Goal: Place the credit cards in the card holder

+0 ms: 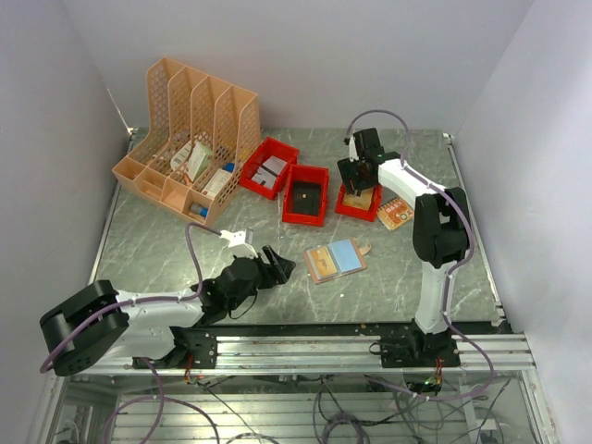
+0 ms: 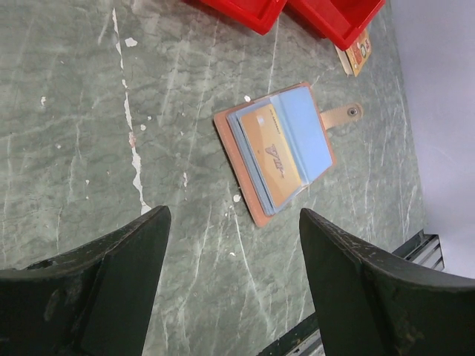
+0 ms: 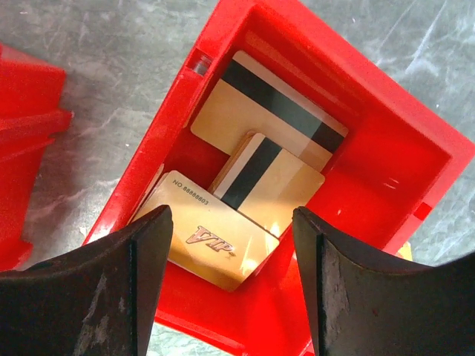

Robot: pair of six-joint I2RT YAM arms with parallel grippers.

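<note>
The card holder (image 1: 347,257) lies open on the table, with a gold card and blue pages, also in the left wrist view (image 2: 304,133). My left gripper is above the table left of it, fingers apart, nothing between them. My right gripper is open over the right red box (image 3: 178,119), which holds gold cards: a VIP card (image 3: 208,230), one with a dark stripe (image 3: 286,189) and another at the back (image 3: 226,111). Nothing is clearly held in it.
Two other red boxes (image 1: 321,217) stand left of this box, beside a peach organizer (image 1: 162,111). An orange packet (image 1: 396,212) lies right of the boxes. The front middle table is mostly free.
</note>
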